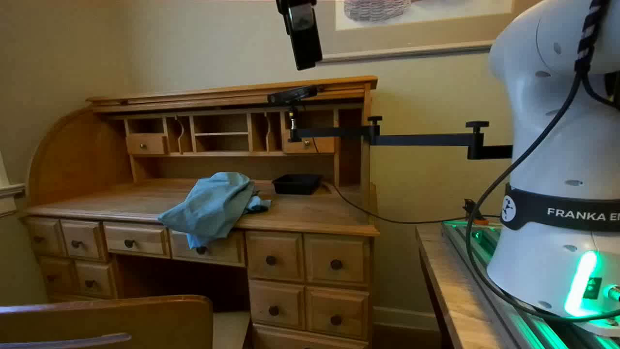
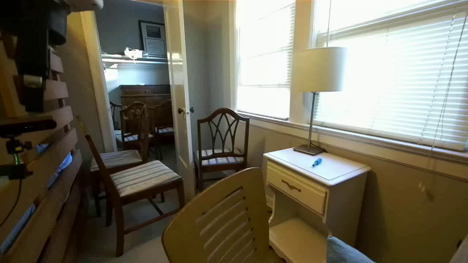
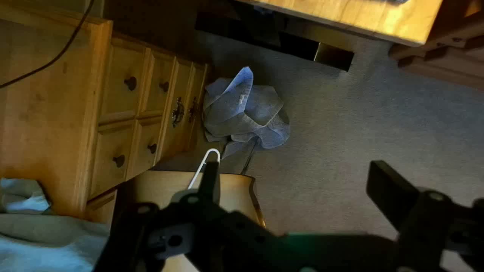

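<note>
My gripper hangs open over the floor in the wrist view, its two black fingers wide apart and nothing between them. In exterior view 1, a black part of it shows at the top, above the roll-top desk (image 1: pixel 325 212). A light blue cloth (image 1: pixel 209 203) lies crumpled on the desktop and drapes over the front edge across a drawer. Part of that cloth (image 3: pixel 50 247) is at the lower left of the wrist view. Behind it on the desktop sits a black tray (image 1: pixel 297 184); its inside is hidden. A second, grey-blue cloth (image 3: pixel 247 108) lies heaped on the floor beside the drawers.
A wooden chair (image 1: pixel 110 323) stands before the desk. A camera arm (image 1: pixel 421 140) and a cable extend near the desk's right side. A white nightstand (image 2: pixel 346 164) bears a lamp (image 2: pixel 320 70) and a small blue object (image 2: pixel 316 162). Open carpet (image 3: pixel 335 136) lies below the gripper.
</note>
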